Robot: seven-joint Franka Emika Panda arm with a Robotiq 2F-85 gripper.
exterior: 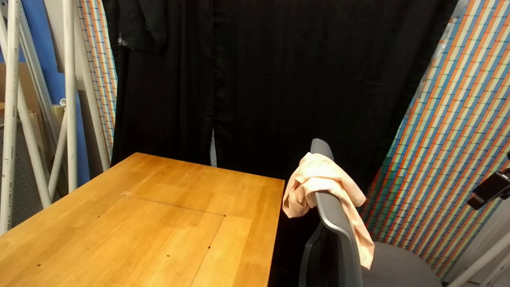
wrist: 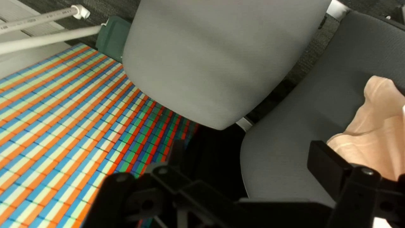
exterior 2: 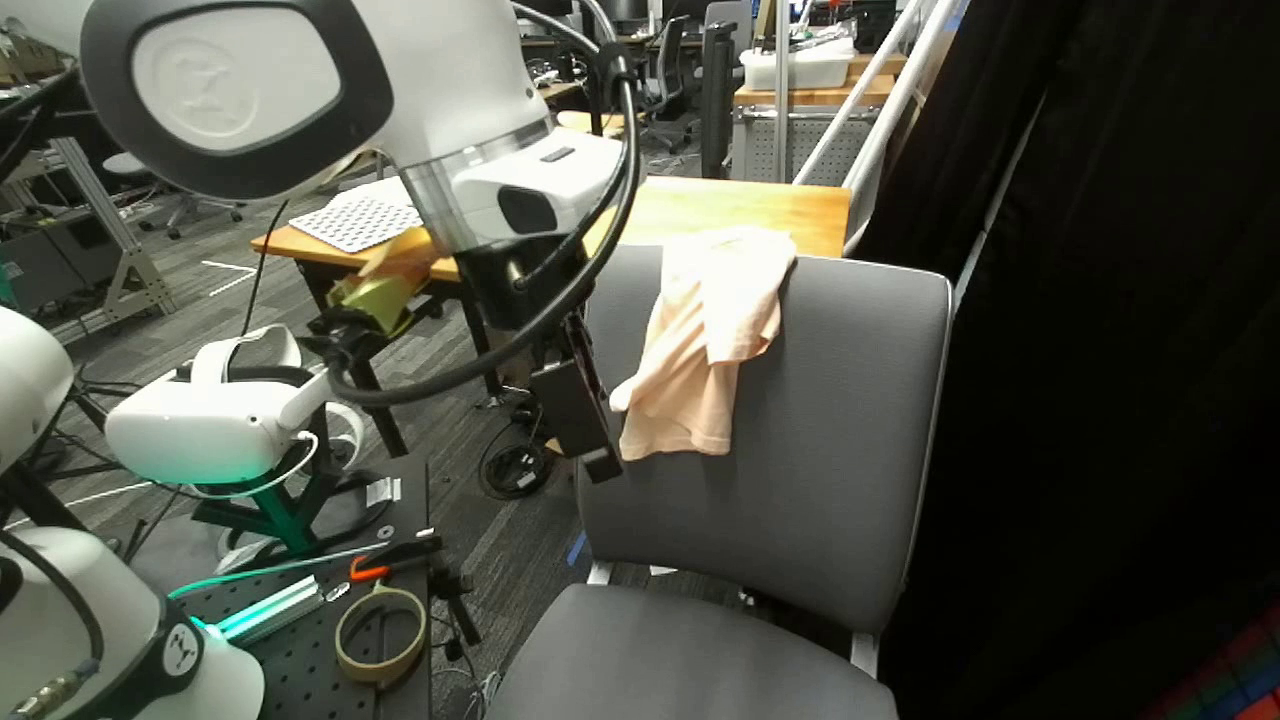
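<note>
A peach-coloured cloth (exterior: 325,179) hangs over the top of a grey chair's backrest (exterior 2: 852,432), draped down both sides. In exterior view 2 its front part (exterior 2: 708,348) falls well down the seat side. My gripper is open, its two dark fingers wide apart with nothing between them. Past the right finger (wrist: 328,167) the cloth (wrist: 383,133) shows at the edge of the wrist view. Exterior view 1 has only part of the gripper at its right border, clear of the cloth.
Behind the chair stands a wooden table (exterior: 191,220) with a white keyboard-like object on it. The grey seat (exterior 2: 684,660) is empty. A black curtain (exterior: 296,86) and a striped panel (exterior: 459,143) border the area. A headset (exterior 2: 204,420) and a tape roll (exterior 2: 381,636) sit near the arm's base.
</note>
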